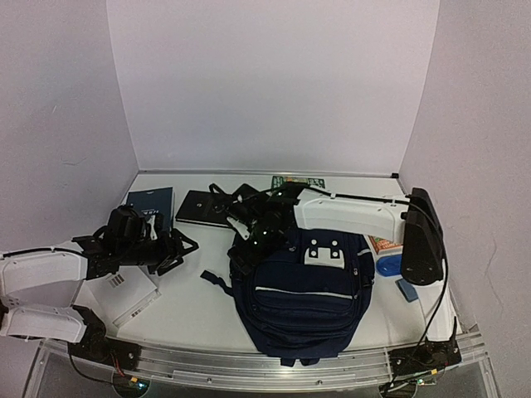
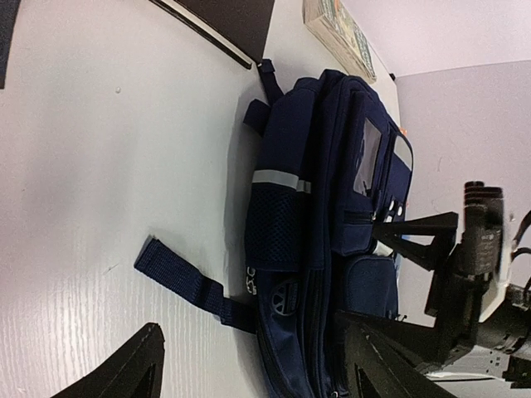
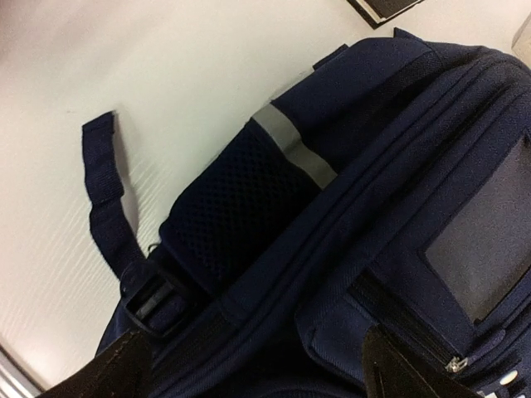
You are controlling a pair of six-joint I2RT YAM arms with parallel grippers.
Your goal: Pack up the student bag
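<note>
The navy backpack lies flat on the table, front face up, its loose strap stretched out to the left. Above the bag's left side hovers my right gripper, open, its fingers apart and nothing between them. To the left of the strap, over bare table, my left gripper is also open and empty. A black notebook lies behind the bag, partly covered by the right arm. At far left are a dark blue folder and a white box-like item.
A green book lies at the back. On the right, partly behind the right arm, are an orange book, a blue case and a small blue wallet. Bare table shows left of the bag.
</note>
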